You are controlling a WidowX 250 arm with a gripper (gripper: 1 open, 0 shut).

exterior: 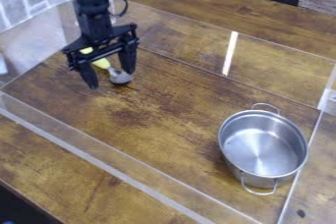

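Observation:
My black gripper (pixel 100 69) hangs at the upper left over the wooden table, open, its fingers pointing down. Close by it lies one long yellow object (pixel 94 58) with a silvery end, partly hidden behind the gripper. I cannot tell whether the fingers touch it. A steel pot (pixel 261 146) with two handles stands at the lower right.
The middle and lower left of the wooden table (pixel 144 149) are clear. A white strip (pixel 230 53) shows toward the back right. Clear edging runs along the table's sides.

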